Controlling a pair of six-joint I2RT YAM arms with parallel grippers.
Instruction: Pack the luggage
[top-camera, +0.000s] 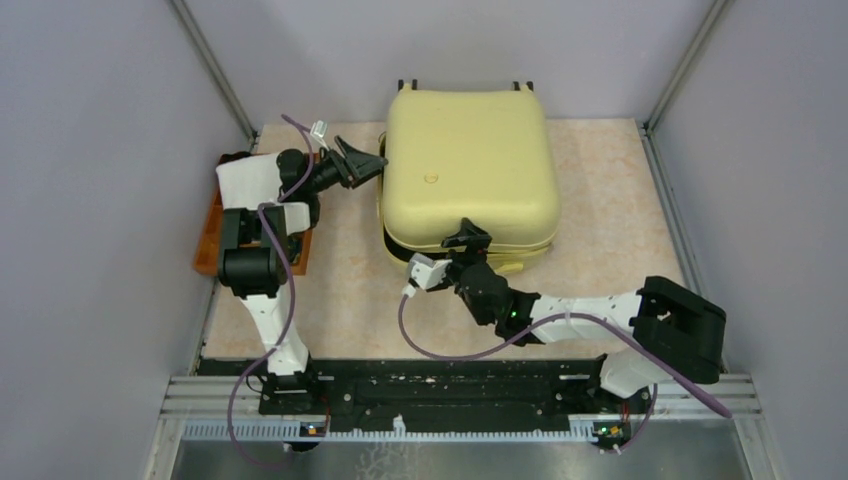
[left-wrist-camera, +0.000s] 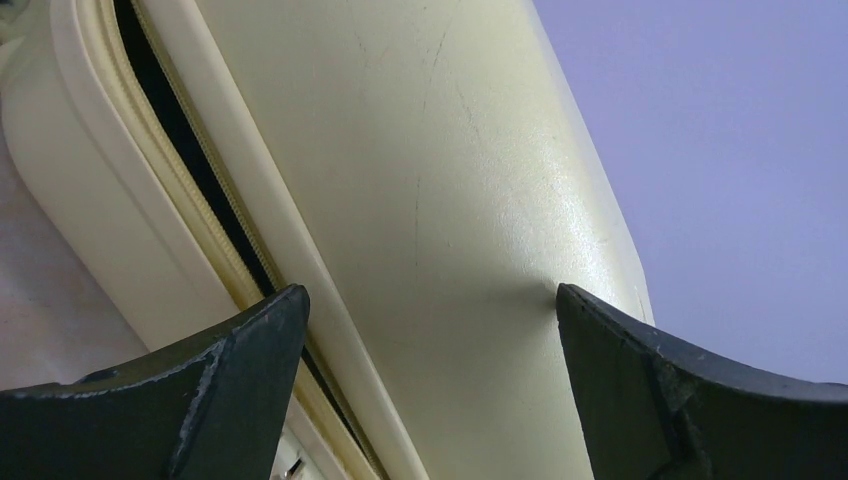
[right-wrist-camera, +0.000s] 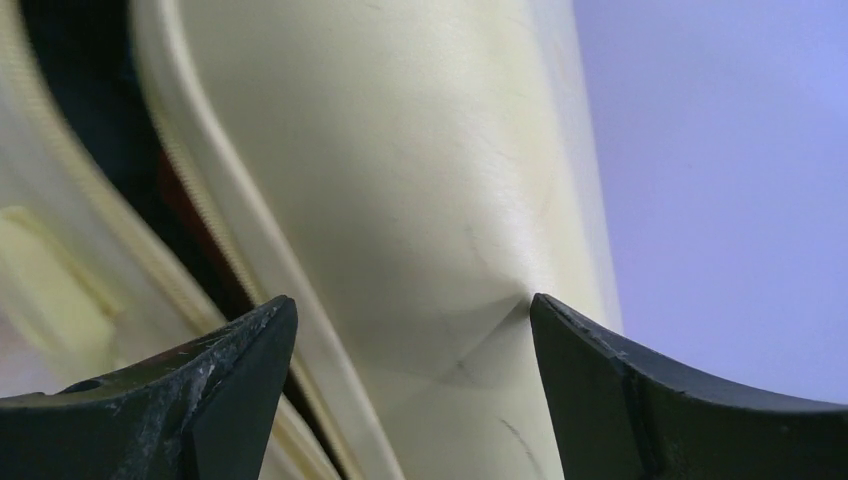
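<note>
A pale yellow suitcase (top-camera: 470, 160) stands at the middle back of the table with its lid down over the base. Along its left and front sides a dark gap shows between the zipper edges; the left wrist view has this zipper (left-wrist-camera: 190, 185) running diagonally. My left gripper (top-camera: 372, 165) is open at the suitcase's left side, the lid wall (left-wrist-camera: 430, 200) beyond its spread fingers. At the front side my right gripper (top-camera: 468, 237) also stands open, close against the lid (right-wrist-camera: 400, 200). The gap there is wider, with dark and reddish contents (right-wrist-camera: 195, 220) barely visible inside.
At the left stands an orange-brown box (top-camera: 207, 245) with a white cloth (top-camera: 245, 183) on it, partly covered by my left arm. Bare tabletop (top-camera: 610, 200) lies to the right of the suitcase. Walls enclose both sides.
</note>
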